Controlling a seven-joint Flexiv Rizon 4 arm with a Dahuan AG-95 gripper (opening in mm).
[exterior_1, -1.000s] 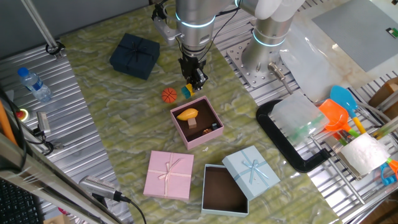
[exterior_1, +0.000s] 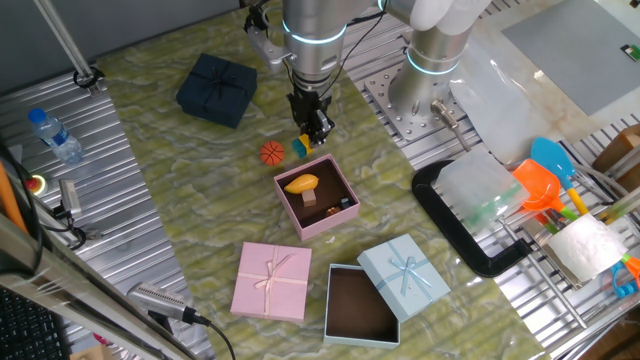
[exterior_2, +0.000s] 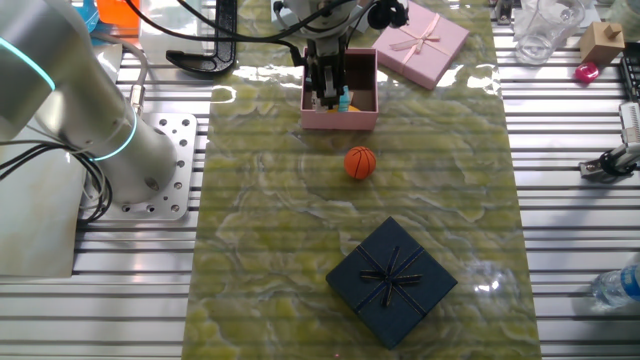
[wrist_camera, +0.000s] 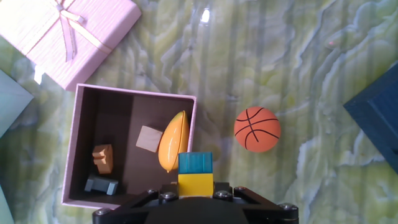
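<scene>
My gripper is shut on a block (wrist_camera: 195, 163) with a teal end and a yellow end. In exterior view 1 the gripper (exterior_1: 308, 138) holds this block (exterior_1: 301, 147) off the far edge of the open pink box (exterior_1: 291, 213). Inside that box (wrist_camera: 130, 93) lie a yellow fruit-like toy (wrist_camera: 174, 142), a pale wooden cube (wrist_camera: 149, 139), a small orange-brown piece (wrist_camera: 103, 159) and a dark grey piece (wrist_camera: 101, 185). An orange toy basketball (wrist_camera: 257, 129) rests on the mat outside the box.
A closed dark blue gift box (exterior_1: 217, 90) stands at the far left. The pink lid (exterior_1: 271, 281) lies on the mat, and a light blue lid (exterior_1: 404, 277) leans by an empty open box (exterior_1: 361, 305). A black clamp-like frame (exterior_1: 456, 222) sits to the right.
</scene>
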